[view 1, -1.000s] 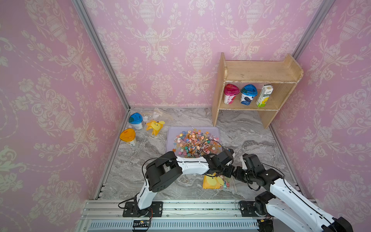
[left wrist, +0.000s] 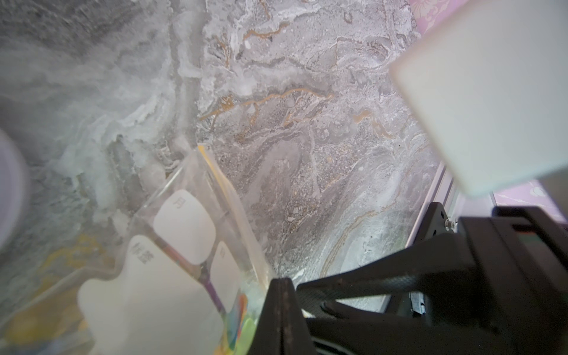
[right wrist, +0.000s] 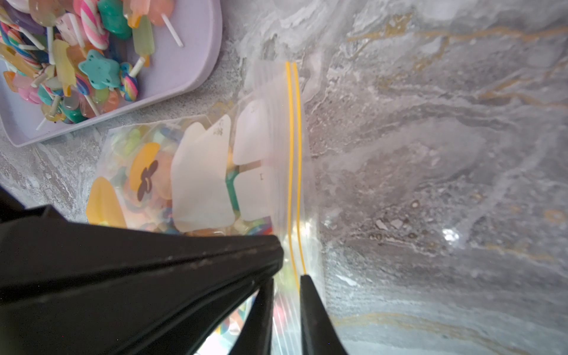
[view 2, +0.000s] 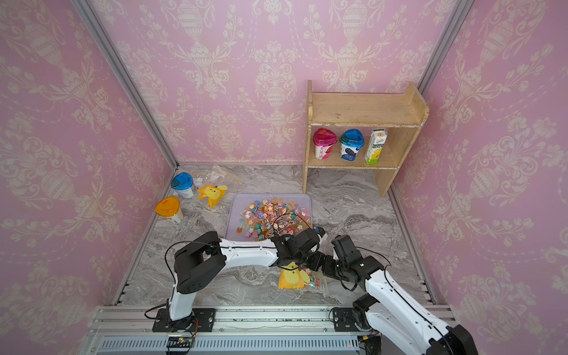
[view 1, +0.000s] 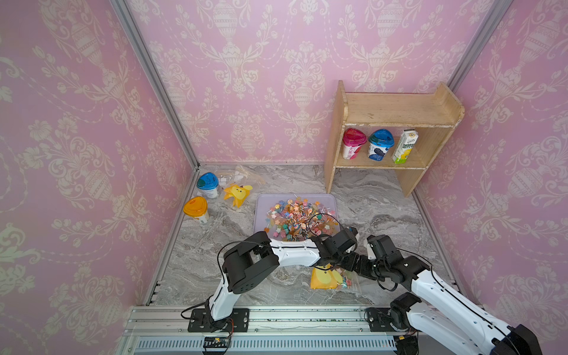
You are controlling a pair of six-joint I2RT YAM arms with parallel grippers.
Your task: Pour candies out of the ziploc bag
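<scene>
A clear ziploc bag of candies (right wrist: 201, 171) with yellow shapes and yellow zipper lines lies on the marble counter below a lilac tray (right wrist: 183, 65) heaped with candies and lollipops. My left gripper is shut at the bag's edge; whether film is between its fingertips cannot be made out. My right gripper is over the zipper strip, its fingertips close together with a narrow space showing. The two grippers meet closely above the bag's right side, and the left one's dark body covers part of the bag in the right wrist view.
A wooden shelf (view 1: 396, 106) at the back right holds two lidded cups and a carton. Blue (view 1: 207, 180) and orange (view 1: 195, 206) lidded cups and a yellow bag (view 1: 237, 193) stand or lie at the left. The counter right of the tray is clear.
My right gripper has shifted slightly toward the left gripper over the last second. The left arm and the bag look unchanged.
</scene>
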